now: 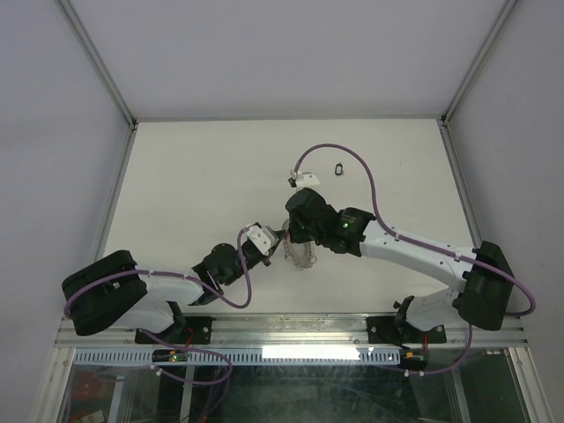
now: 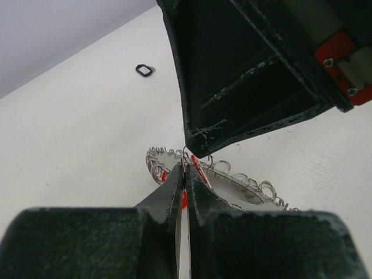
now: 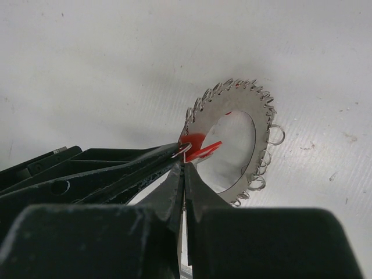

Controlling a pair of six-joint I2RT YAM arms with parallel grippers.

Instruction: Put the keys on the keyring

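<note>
A flat grey ring edged with small wire loops is held up at a tilt above the table, with red pieces at its left side. In the top view it is partly covered by my right arm. My left gripper is shut at the ring's edge, a thin wire near its tip. Close beside it, the tip of my right gripper is shut too, by the red pieces. A thin silvery wire loop shows where the tips meet; which gripper has it, if either, I cannot tell. No key is clearly recognisable.
A small dark item with a pale centre lies alone farther back on the white table. The table's back and left areas are otherwise bare. Grey walls enclose the workspace.
</note>
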